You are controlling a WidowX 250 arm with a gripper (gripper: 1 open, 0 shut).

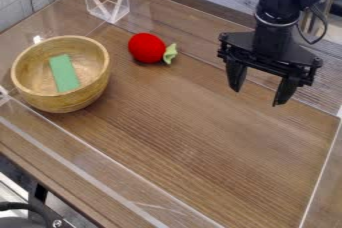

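Observation:
The black gripper [261,77] hangs over the right side of the wooden table, its fingers spread to either side with nothing visible between them. To its left lies a red round object [146,46] with a green leafy top. At the left, a yellow bowl [87,92] holds a green block [64,74].
A clear plastic or wire holder [108,4] stands at the back left. The table [187,162] is bare across the middle and front. The arm takes up the upper right.

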